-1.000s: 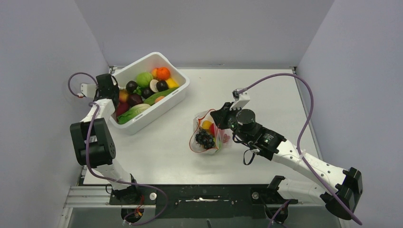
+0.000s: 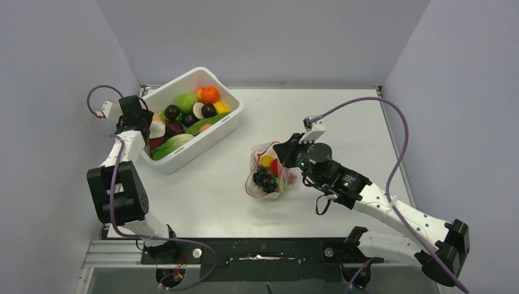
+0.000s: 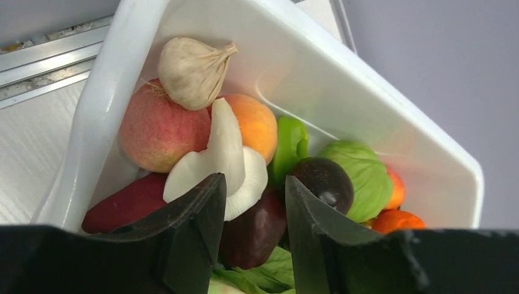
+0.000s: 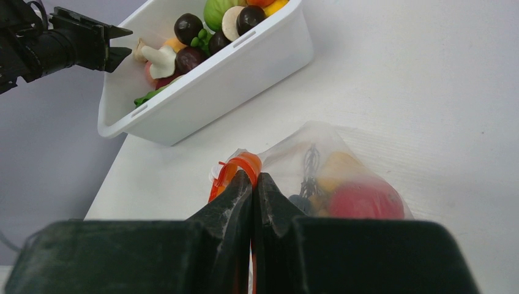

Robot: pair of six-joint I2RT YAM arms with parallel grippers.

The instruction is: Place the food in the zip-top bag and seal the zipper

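A zip bag (image 2: pixel 264 179) with grapes, yellow and red food inside rests on the table's middle. My right gripper is shut on its orange-edged rim. My left gripper is open above the white bin's left end, nothing between its fingers. Below it are a white mushroom (image 3: pixel 225 147), garlic (image 3: pixel 191 73), a peach (image 3: pixel 156 131), an orange fruit (image 3: pixel 254 122) and dark produce. The white bin (image 2: pixel 204 144) also holds lettuce, greens, citrus and other food.
The table (image 2: pixel 330 116) is clear behind and right of the bag and in front of the bin. Walls enclose the back and sides.
The left arm has shifted slightly at the bin's left end, and the white mushroom shows more in the top view. The right arm and bag have moved very slightly right.
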